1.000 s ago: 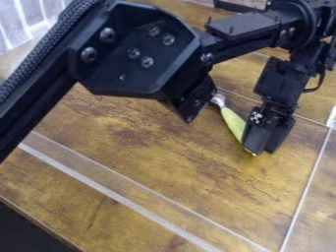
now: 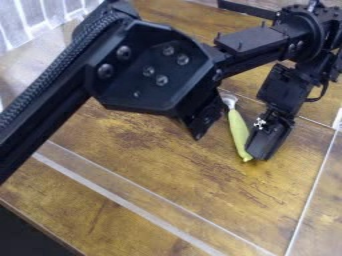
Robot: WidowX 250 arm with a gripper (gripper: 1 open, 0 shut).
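Observation:
The black gripper [image 2: 257, 142] reaches down to the wooden table at the right of centre, its lower end against a pale yellow-green elongated object [image 2: 238, 132] with a silvery tip at its upper end. The gripper looks closed on that object, though its fingertips are dark and partly hidden. The black arm crosses the view from lower left to top right.
The wooden tabletop [image 2: 134, 185] is clear at the lower middle, marked with pale tape lines. A white slatted item [image 2: 27, 18] stands at the top left. A dark edge runs along the bottom left.
The arm and gripper have shifted slightly downward, and the yellow-green object has moved with them.

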